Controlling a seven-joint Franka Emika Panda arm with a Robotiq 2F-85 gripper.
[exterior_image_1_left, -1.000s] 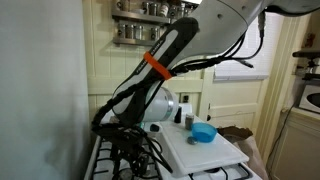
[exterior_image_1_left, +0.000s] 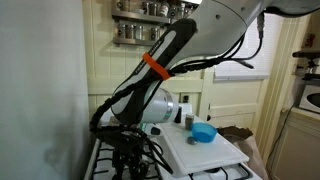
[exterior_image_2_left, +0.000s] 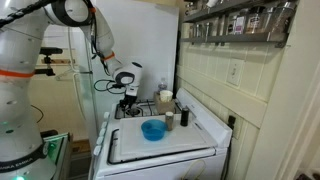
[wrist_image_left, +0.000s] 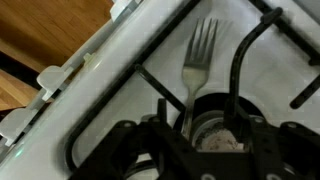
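A metal fork (wrist_image_left: 198, 65) shows in the wrist view, tines away from me and handle running down between my gripper's dark fingers. My gripper is open around the fork by its handle, with the fork lying loose on the stove. Beneath lies the white stove top, with a round burner (wrist_image_left: 212, 135) and black grate bars (wrist_image_left: 235, 75) close by. In the first exterior view the gripper (exterior_image_1_left: 128, 165) is low over the stove's left side, largely hidden by cables. The fork cannot be made out there.
A blue bowl (exterior_image_2_left: 153, 130) sits on the white cover (exterior_image_2_left: 125, 147) over part of the stove. Small shakers (exterior_image_2_left: 184, 116) stand behind it. A wall (exterior_image_1_left: 45, 90) rises close to the arm's left, and shelves of jars (exterior_image_2_left: 240, 22) hang above.
The arm has hardly moved; around the gripper and its cables there is only a slight shift low over the stove.
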